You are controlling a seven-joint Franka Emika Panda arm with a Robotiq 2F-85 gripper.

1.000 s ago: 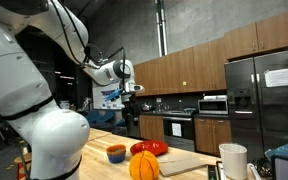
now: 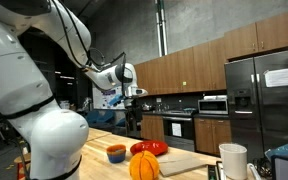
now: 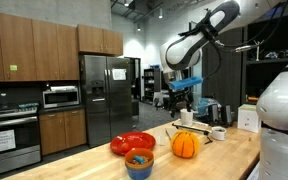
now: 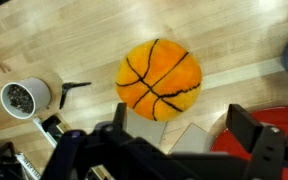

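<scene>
An orange toy basketball [image 4: 159,80] with black lines lies on the wooden table, near the middle of the wrist view. It also shows at the front in exterior view 1 as an orange ball [image 2: 144,166], and beside the arm's side of the table in exterior view 2 [image 3: 185,145]. My gripper hangs above the table, open, its dark fingers spread wide along the lower edge of the wrist view. Nothing shows between them, and the ball lies below, apart from them.
A red plate [image 3: 132,143] and a blue bowl [image 3: 139,168] stand near the ball. A white mug [image 4: 25,98] with dark contents, a small black object [image 4: 74,88] and pale boards [image 4: 192,139] lie around it. Bare wood surrounds the ball's upper side.
The arm's upper part has shifted slightly over the last second, dipping a little. The ball, bowl and plate have stayed where they were.
</scene>
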